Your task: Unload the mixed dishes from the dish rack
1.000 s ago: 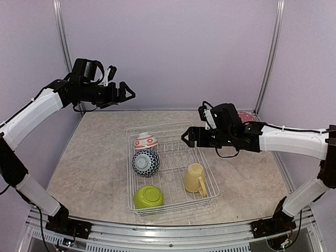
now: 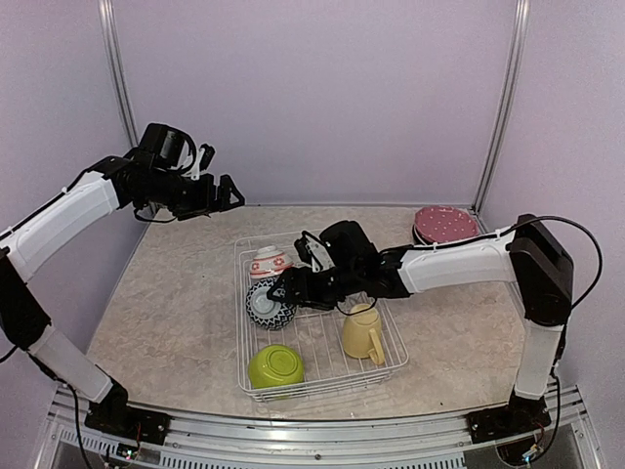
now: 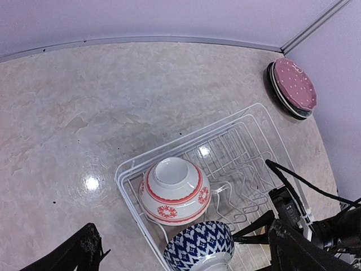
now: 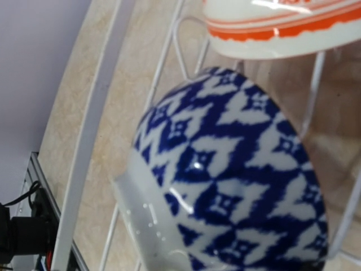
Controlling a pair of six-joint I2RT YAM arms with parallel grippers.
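Note:
A white wire rack (image 2: 391, 344) holds a red-patterned white bowl (image 2: 270, 262), a blue-patterned bowl (image 2: 264, 311), a green bowl (image 2: 275, 367) and a yellow mug (image 2: 359, 334). My right gripper (image 2: 291, 287) is open just over the blue bowl; in the right wrist view that bowl (image 4: 237, 169) fills much of the picture, close by, with the red-patterned bowl (image 4: 282, 28) above it. My left gripper (image 2: 220, 195) is open in the air at the upper left, away from the rack, with nothing between its fingers.
A stack of plates (image 2: 444, 223), pink on top, stands at the back right. The counter (image 2: 166, 322) left of the rack is clear, as is the area right of it. Walls surround the counter at back and sides.
My right gripper has moved left and down from the rack's right side to the blue bowl. My left gripper has moved slightly, most recently down and left.

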